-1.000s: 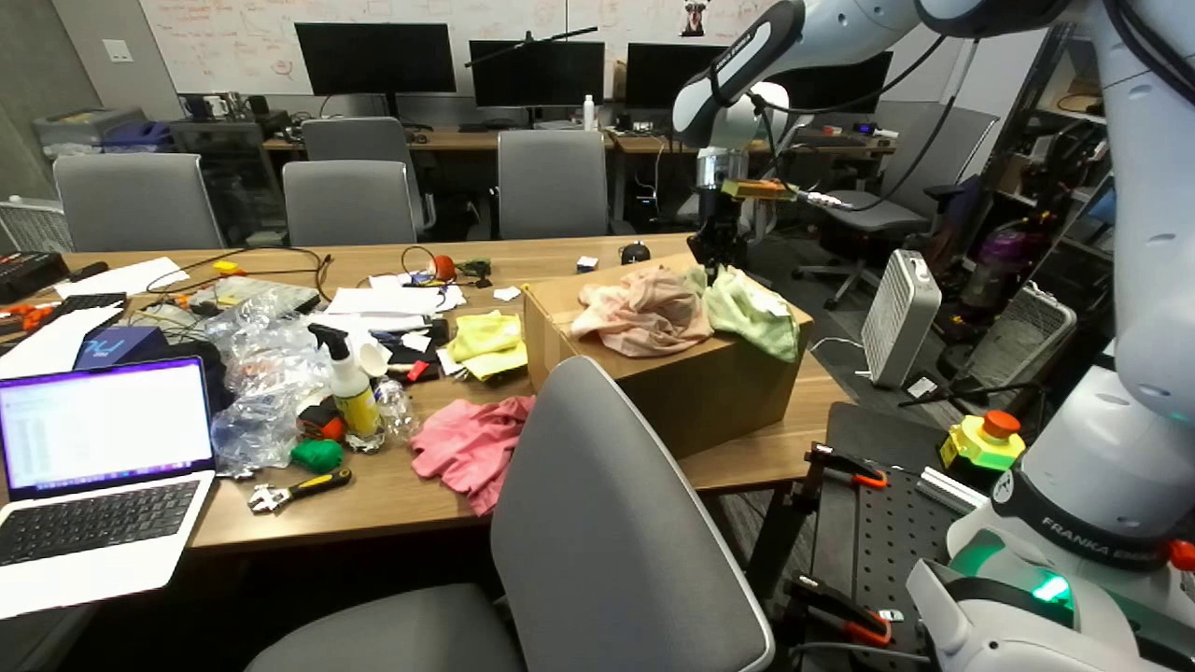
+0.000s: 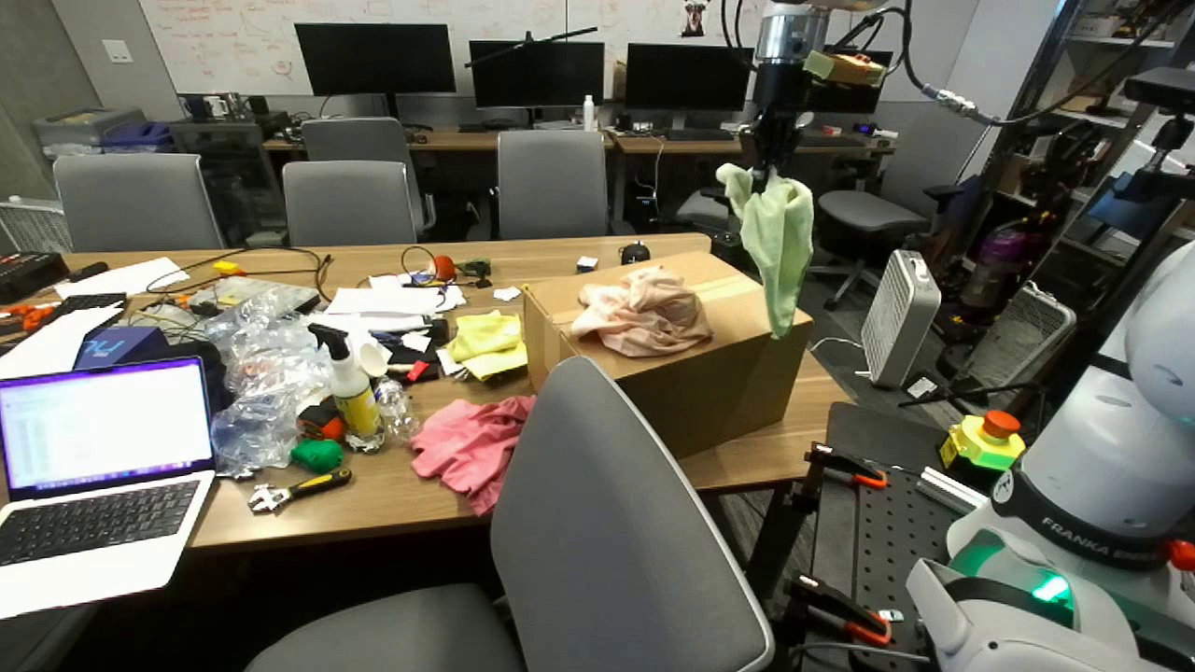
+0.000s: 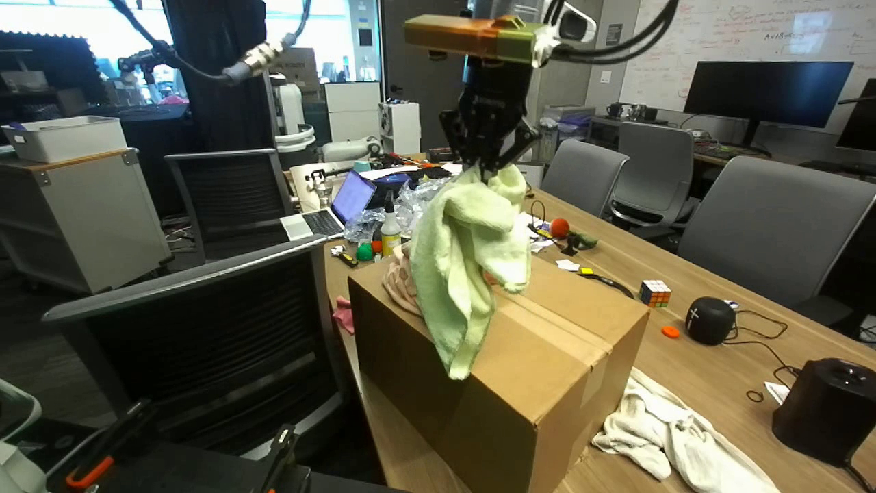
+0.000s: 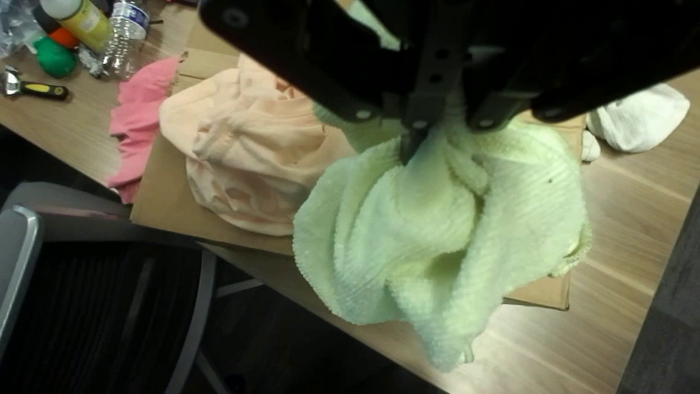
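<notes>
A pale green cloth (image 2: pixel 779 241) hangs in folds from my gripper (image 2: pixel 764 177), which is shut on its upper part. In exterior view 2 the same cloth (image 3: pixel 464 263) dangles in front of and above the cardboard box (image 3: pixel 567 337). The wrist view shows the green cloth (image 4: pixel 439 243) bunched at the fingertips, covering much of the box top. On the box lies a crumpled peach cloth (image 2: pixel 644 314), left of the hanging one in exterior view 1. The right part of the box top is bare there.
A pink cloth (image 2: pixel 476 448) and a yellow cloth (image 2: pixel 489 343) lie on the table left of the box. A white cloth (image 3: pixel 681 435) rests beside the box. A grey chair (image 2: pixel 616 526) stands close in front; a spray bottle (image 2: pixel 353 392) and laptop (image 2: pixel 106 459) are farther left.
My gripper has risen and shifted right, lifting the green cloth off the box top beside the peach cloth. The peach cloth and box have stayed in place.
</notes>
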